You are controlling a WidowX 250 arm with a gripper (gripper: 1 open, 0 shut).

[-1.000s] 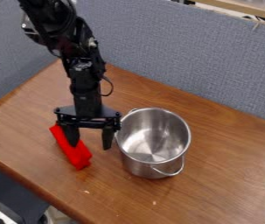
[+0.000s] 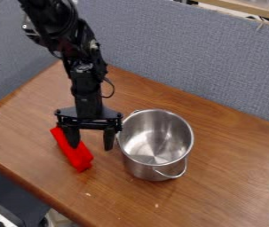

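Note:
A red oblong object lies on the wooden table, left of a steel pot with handles. The black gripper hangs from the arm just over the red object, its fingers spread apart, the right one close beside the pot's left rim. The lower end of the left finger is hard to make out against the red object; whether it touches it I cannot tell.
The table is bare on the right and at the back. Grey padded walls stand behind and to the left. Its front left edge drops to a dark area with clutter at the bottom corner.

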